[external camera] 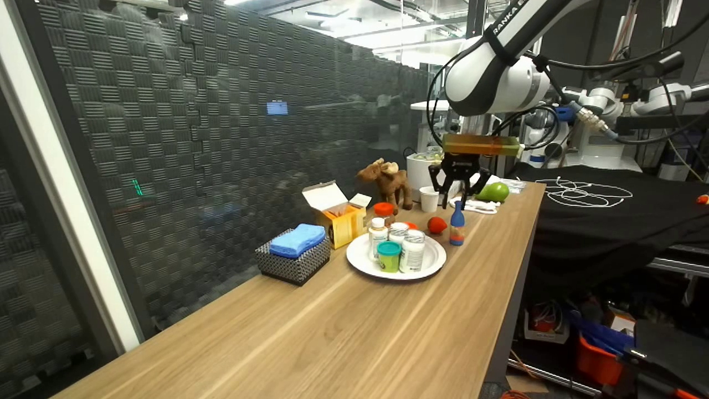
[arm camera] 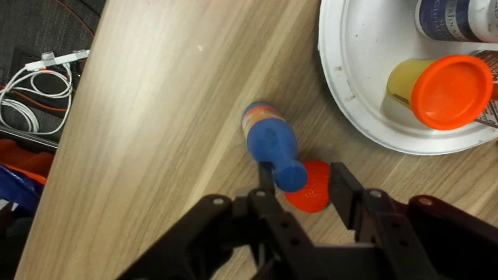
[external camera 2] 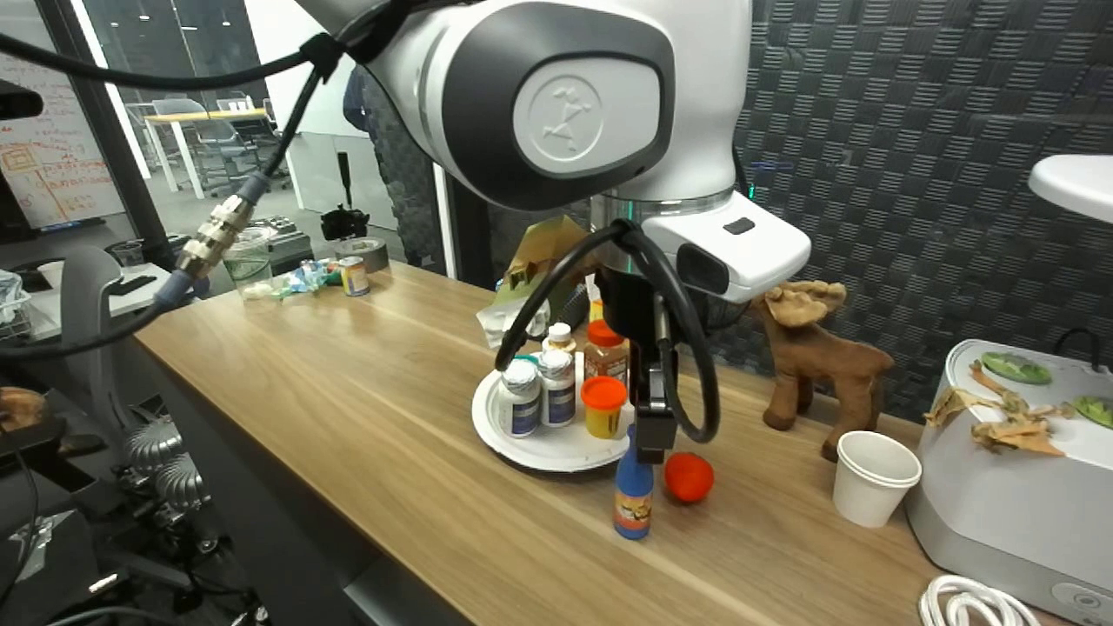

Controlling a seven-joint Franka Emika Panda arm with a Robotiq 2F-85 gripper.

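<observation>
A small blue bottle [external camera: 457, 226] with an orange label stands upright on the table, right of the plate in exterior view 1. Above its neck, my gripper [external camera: 455, 203] points down with its fingers part open. In the wrist view the bottle's blue cap [arm camera: 291, 176] appears between the fingertips, close to the left finger [arm camera: 266, 176], while a gap separates it from the right finger [arm camera: 344, 186]. Whether the left finger touches the bottle cannot be told. A red ball-like object [arm camera: 313, 189] rests on the table beside the bottle, partly hidden by the cap in the wrist view.
A white plate [external camera: 359, 260] carries several bottles and tubs near the bottle. Behind are a brown moose toy [external camera 2: 824, 360], a white cup [external camera 2: 874, 476] and a white appliance [external camera 2: 965, 501]. The table's front half [external camera: 319, 339] is clear.
</observation>
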